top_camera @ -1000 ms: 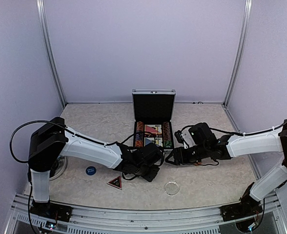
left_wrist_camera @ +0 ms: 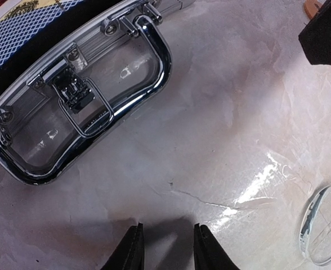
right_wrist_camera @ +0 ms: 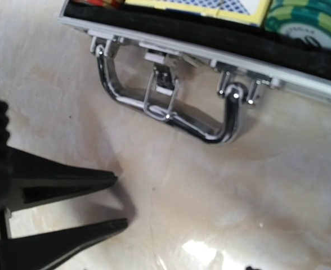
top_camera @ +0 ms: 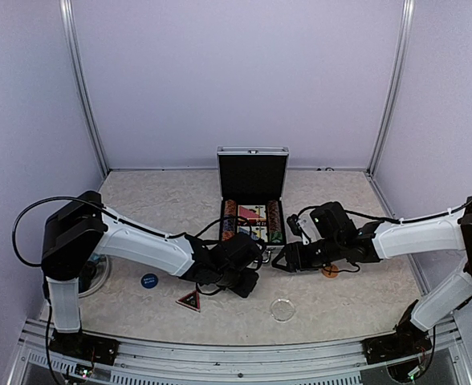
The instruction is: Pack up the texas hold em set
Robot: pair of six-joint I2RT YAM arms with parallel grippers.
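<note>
The silver poker case (top_camera: 253, 168) stands open at the table's back middle, with chip rows (top_camera: 229, 216) and card boxes (top_camera: 252, 213) inside; its metal handle (left_wrist_camera: 161, 67) lies toward me. My left gripper points down at the bare table in front of the handle; whether anything is between its fingers is hidden. My right gripper (top_camera: 278, 262) is right of it, below the case's front right corner; in the right wrist view two black fingers show at lower left, but which gripper they belong to is unclear.
A clear disc (top_camera: 282, 310) lies at front centre, a red triangular marker (top_camera: 189, 301) and blue disc (top_camera: 149, 280) at front left, an orange chip (top_camera: 330, 271) under the right arm. A round tray (top_camera: 99, 269) is partly hidden behind the left arm. The back table sides are clear.
My left gripper has shifted very slightly left. The case and right arm look almost unchanged.
</note>
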